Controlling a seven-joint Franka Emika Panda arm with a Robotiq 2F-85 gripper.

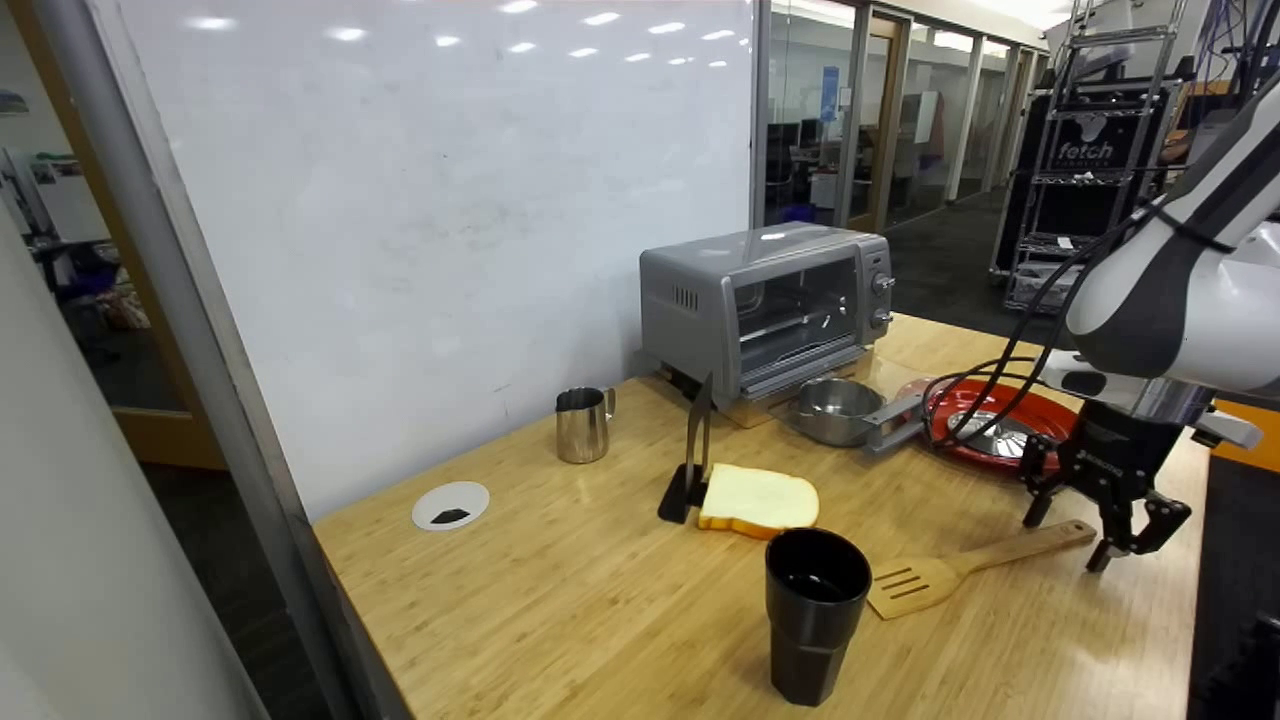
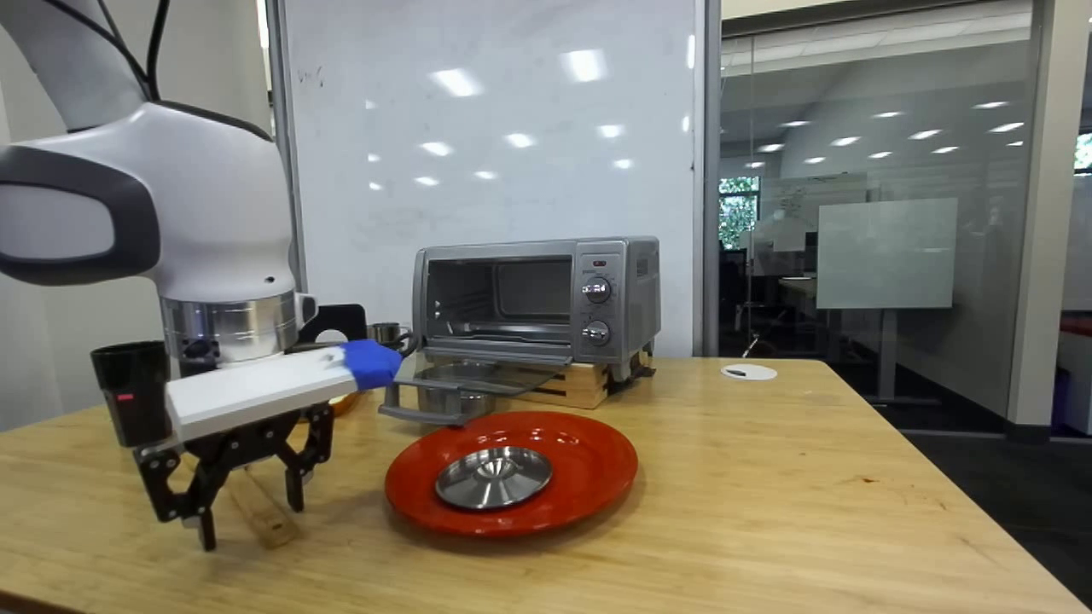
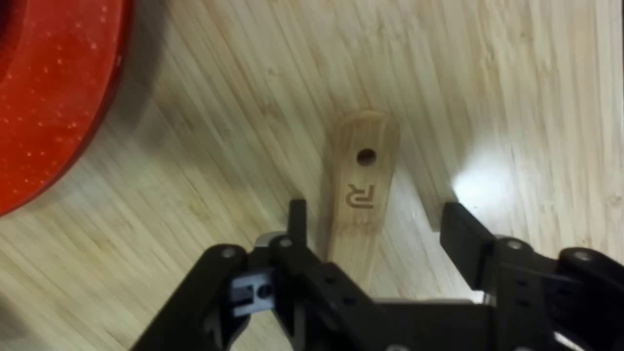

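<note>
A wooden slotted spatula lies flat on the table, its handle reaching toward my gripper. From the wrist view, the handle end, with a hole and carved letters, runs between my two parted fingers. The left finger is nearer to the handle than the right finger, and a gap shows on both sides. My gripper is part open over the handle in exterior view 2, with nothing held. The lower part of the spatula is hidden in the wrist view by the gripper body.
A red plate carrying a metal lid lies beside the gripper. Behind are a metal pot and a toaster oven. Bread, a black cup and a steel pitcher stand farther left. The table's front left is clear.
</note>
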